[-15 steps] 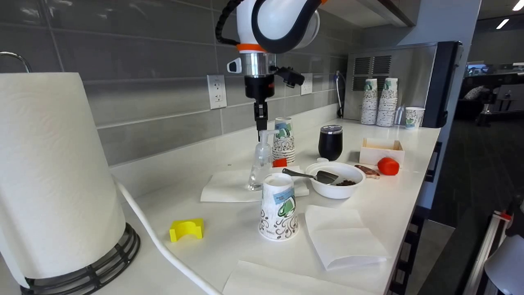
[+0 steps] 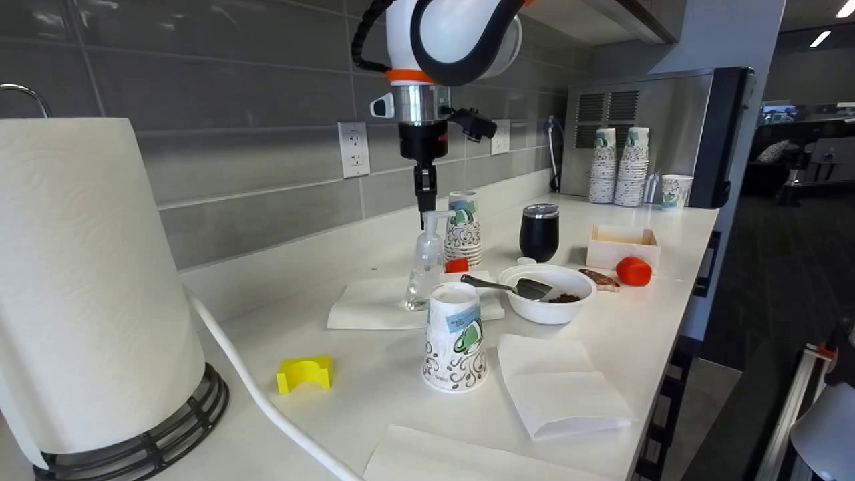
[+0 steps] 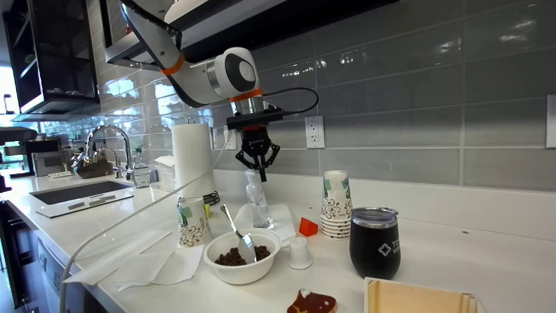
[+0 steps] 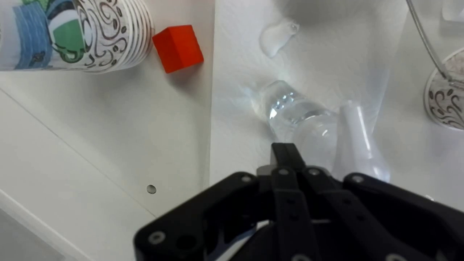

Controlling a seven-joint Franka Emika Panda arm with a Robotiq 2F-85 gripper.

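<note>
My gripper [image 2: 424, 220] points straight down with its fingers shut, nothing showing between them. Right by its tips is the head of a clear pump bottle [image 2: 425, 268], which leans on a white paper towel [image 2: 365, 304]; whether they touch, I cannot tell. In the wrist view the bottle [image 4: 300, 117] lies just past the closed fingertips [image 4: 285, 152], its white nozzle [image 4: 359, 135] pointing toward the top of the picture. A small white blob [image 4: 276, 38], like foam, rests on the towel. From the other side, the gripper [image 3: 262, 176] overlaps the area beside the bottle's top [image 3: 253, 177].
A red block [image 4: 178, 48] and stacked paper cups [image 3: 336, 206] stand near the wall. Another cup stack [image 2: 455, 341], a white bowl [image 2: 553, 308] with a spoon, and a black tumbler [image 3: 375, 245] surround the bottle. A yellow block [image 2: 304, 373] sits near the paper-towel roll [image 2: 96, 280].
</note>
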